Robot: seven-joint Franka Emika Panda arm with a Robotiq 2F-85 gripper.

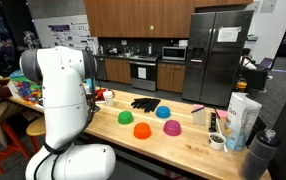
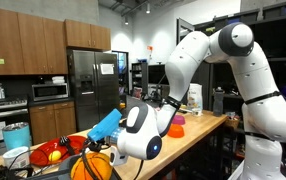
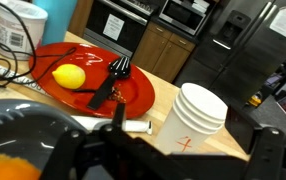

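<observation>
In the wrist view a white paper cup (image 3: 192, 118) with a red mark stands upright, its base hidden behind my gripper. The fingers stand open, with dark fingers (image 3: 109, 137) along the bottom of that view. Whether the cup is between them or just beyond, I cannot tell. Left of the cup lies a red plate (image 3: 75, 53) bearing a lemon (image 3: 69, 76) and a black utensil (image 3: 114, 80). A dark grey container (image 3: 33, 118) with something orange (image 3: 7, 167) inside fills the lower left.
A blue tumbler, a white tub (image 3: 16, 30) and black cables lie near the plate. Farther along the counter are a green, an orange, a blue and a magenta bowl (image 1: 172, 128). Bare wood shows between them.
</observation>
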